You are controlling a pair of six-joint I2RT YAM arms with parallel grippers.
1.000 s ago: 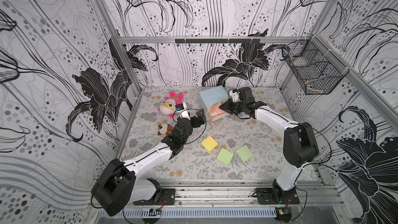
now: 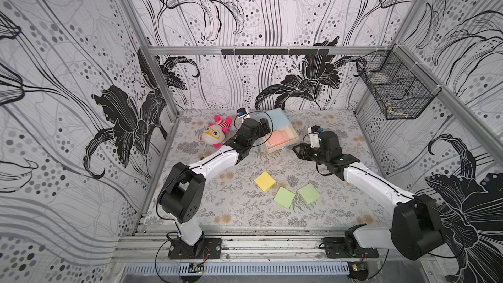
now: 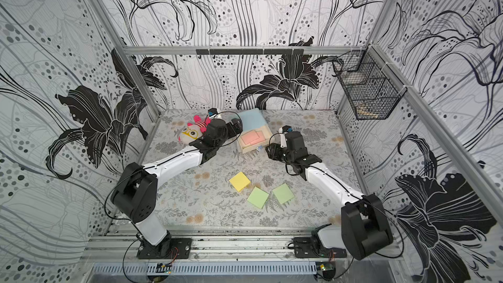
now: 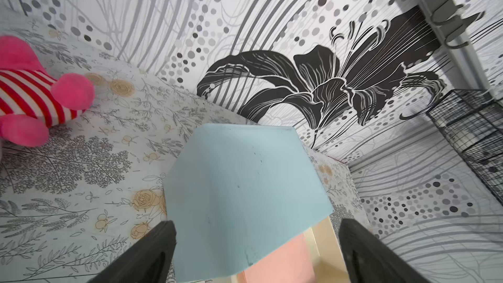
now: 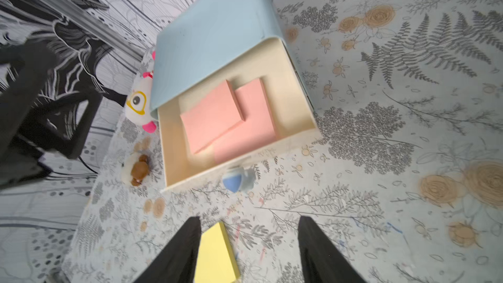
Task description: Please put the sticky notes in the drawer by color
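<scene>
A small blue box (image 5: 214, 31) holds an open cream drawer (image 5: 288, 89) with two pink sticky-note pads (image 5: 246, 120) inside. My left gripper (image 2: 262, 125) hangs beside the box's top at its left, open and empty; its fingertips flank the blue top (image 4: 246, 188) in the left wrist view. My right gripper (image 2: 299, 151) is just right of the drawer's front, fingers apart, nothing between them. A yellow pad (image 2: 264, 181) and two green pads (image 2: 284, 198) (image 2: 309, 193) lie on the front middle of the table.
A plush toy (image 2: 212, 135) lies at the back left; a brown plush (image 5: 135, 168) is left of the drawer. A wire basket (image 2: 398, 89) hangs on the right rail. The table's right side is mostly clear.
My left arm has moved back to the box's top. My right gripper has drawn back from inside the drawer area toward the front right.
</scene>
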